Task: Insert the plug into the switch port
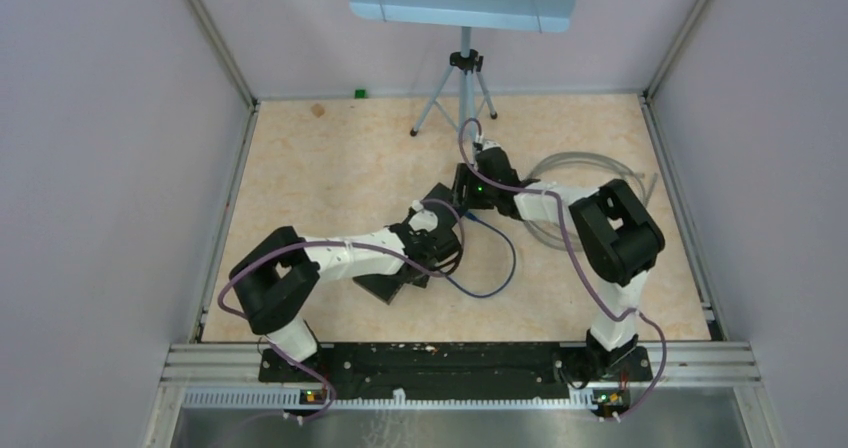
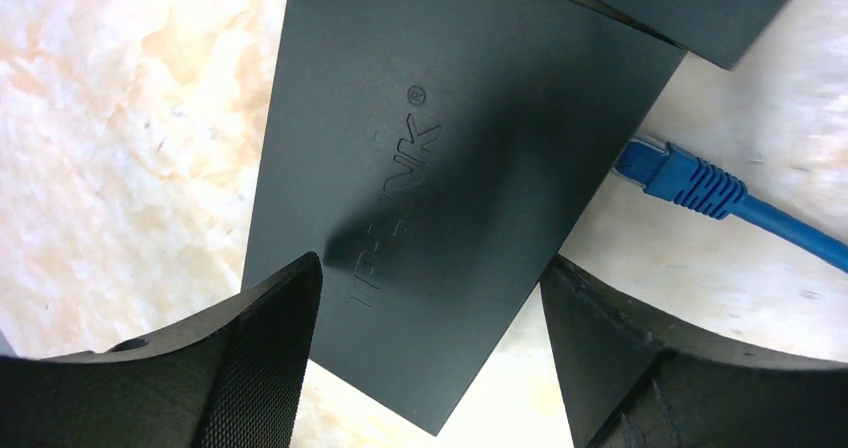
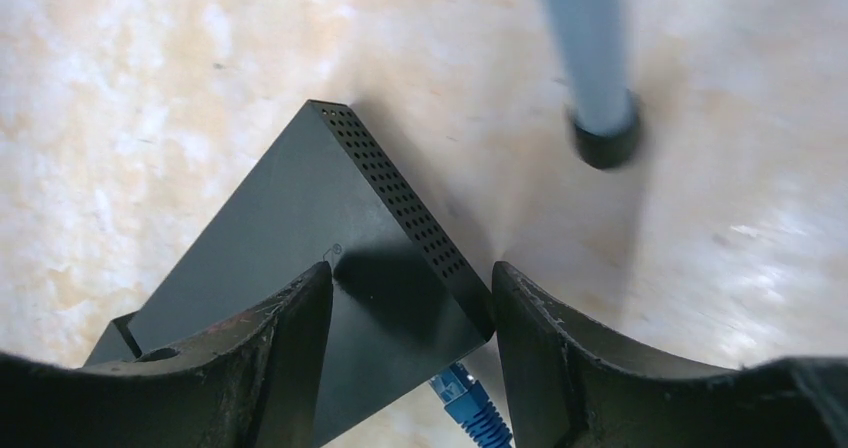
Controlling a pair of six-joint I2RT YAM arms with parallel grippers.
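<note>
Two black switch boxes lie end to end on the table. My left gripper is open over the near box (image 2: 390, 148), which bears a logo. Against that box's right edge lies a blue cable's plug (image 2: 665, 173), its clear tip showing. How deep it sits, I cannot tell. At the end of the far box (image 3: 330, 223) is my right gripper, one finger over the top face and the other beside the vented side. Whether it clamps the box is unclear. Another blue plug (image 3: 465, 403) meets this box's edge; its port is hidden.
The blue cable (image 1: 512, 258) loops right of the boxes. Behind the right gripper stands a tripod (image 1: 466, 78) with one foot close by. A coil of grey hose (image 1: 585, 155) lies at the right. The table's left side is clear.
</note>
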